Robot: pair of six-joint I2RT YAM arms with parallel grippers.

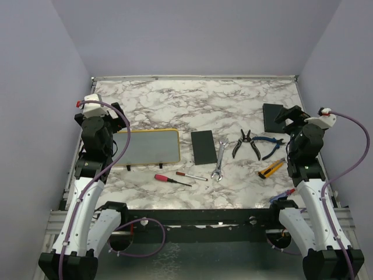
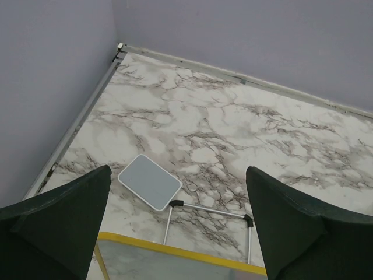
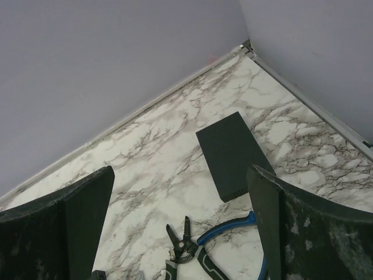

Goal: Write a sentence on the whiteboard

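Note:
A yellow-framed whiteboard [image 1: 152, 147] stands at the left of the marble table, partly hidden by my left arm in the top view; its yellow top edge [image 2: 175, 250] crosses the bottom of the left wrist view. In front of it lies a thin pen-like stick [image 1: 192, 176], white with a brownish end, probably the marker. My left gripper is open above and behind the board, its fingers wide apart with nothing between them. Over the right side, my right gripper is open too and holds nothing.
Near the stick lie a red screwdriver [image 1: 169, 179], a wrench [image 1: 220, 160] and a black pad [image 1: 203, 147]. Wire strippers [image 1: 246, 144], blue pliers [image 1: 270, 140], a yellow cutter [image 1: 271, 168] and a dark box [image 3: 235, 156] occupy the right. A grey plate [image 2: 150, 182] lies behind the whiteboard. The back middle is clear.

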